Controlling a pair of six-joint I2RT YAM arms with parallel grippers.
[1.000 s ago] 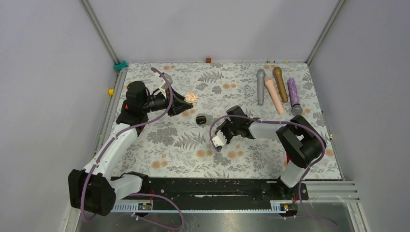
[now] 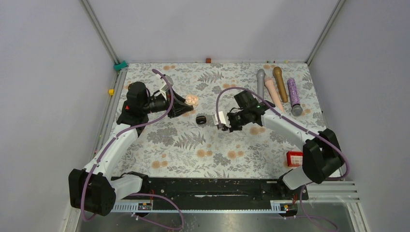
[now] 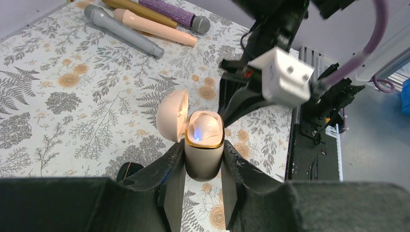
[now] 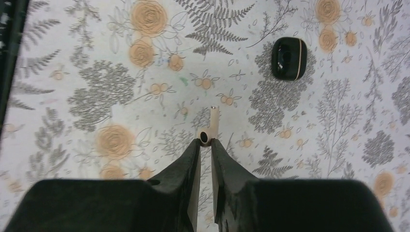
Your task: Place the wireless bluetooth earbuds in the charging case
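My left gripper is shut on the cream charging case (image 3: 203, 154), held up over the left-middle of the table (image 2: 179, 140) with its lid (image 3: 169, 116) open. In the right wrist view a cream earbud (image 4: 214, 119) is pinched at the tips of my right gripper, its stem pointing away from the fingers. That gripper hangs over the table to the right of the held case. A small black case (image 4: 289, 58) lies on the table between the two grippers.
Several microphones (image 2: 281, 84) lie at the back right. A red box (image 2: 294, 158) sits at the front right. The front middle of the table is clear.
My right gripper has moved toward the back of the table and turned, with the arm rising. The left gripper and the case are nearly unchanged.
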